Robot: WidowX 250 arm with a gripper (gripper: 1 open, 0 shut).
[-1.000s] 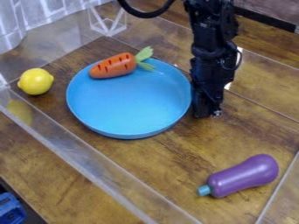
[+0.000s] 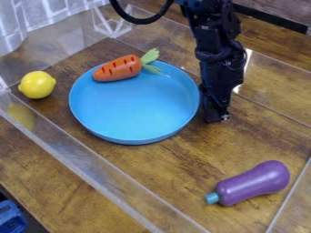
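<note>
My black gripper (image 2: 214,109) reaches down from the top to the wooden table just right of a blue plate (image 2: 131,102). Its fingertips are low by the plate's right rim; they look close together, and nothing clear shows between them. A small white glare on the clear wall is partly hidden behind the gripper. A toy carrot (image 2: 119,67) with green leaves lies at the plate's upper left edge. A yellow lemon (image 2: 36,85) sits at the far left. A purple eggplant (image 2: 253,182) lies at the lower right.
Clear walls or rails run along the left side. A blue object (image 2: 7,218) shows at the bottom left corner. Bare wood (image 2: 267,100) fills the right side and the area below the plate.
My gripper has shifted very slightly to the left. The objects lie where they were.
</note>
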